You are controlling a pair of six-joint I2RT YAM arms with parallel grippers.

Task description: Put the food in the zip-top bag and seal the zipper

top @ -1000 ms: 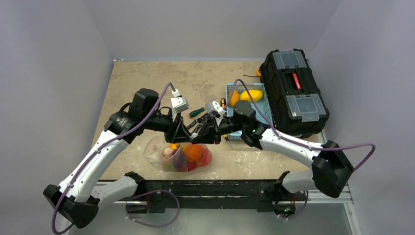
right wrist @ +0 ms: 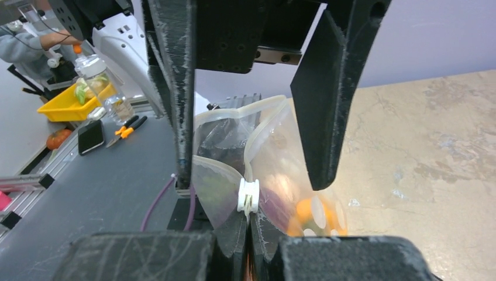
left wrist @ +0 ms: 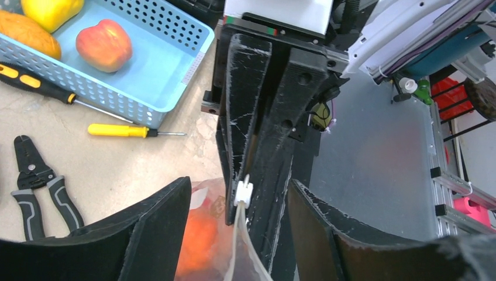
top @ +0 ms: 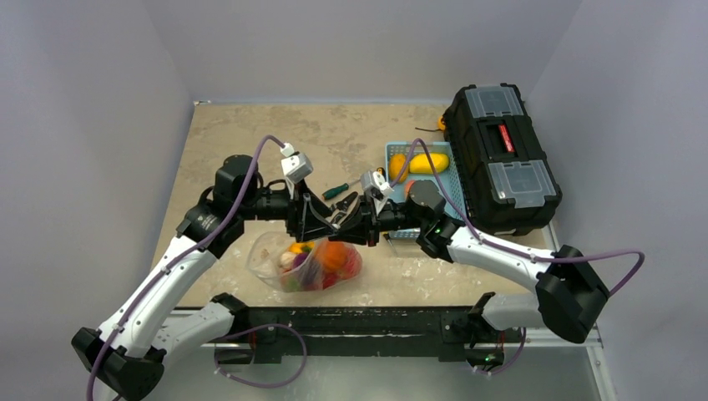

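Observation:
The clear zip top bag (top: 271,259) lies near the table's front, holding food, including an orange item (top: 332,256) and a yellow one (right wrist: 307,212). In the right wrist view its mouth gapes beyond the white slider (right wrist: 248,196). My right gripper is shut on the end of the zip strip, the slider just past its tips. My left gripper stands open, its fingers (left wrist: 153,219) on either side of the slider and the right fingertips without closing on them. From above, both grippers meet over the bag, hiding the zip.
A blue basket (top: 455,185) with several fruits stands right of centre, beside a black toolbox (top: 505,154). Wire strippers (left wrist: 35,170) and a yellow screwdriver (left wrist: 117,130) lie near the basket. The table's left and back are clear.
My left gripper's wrist has swung left and back from its earlier pose. The right wrist has shifted a little to the right. The bag stays almost in place.

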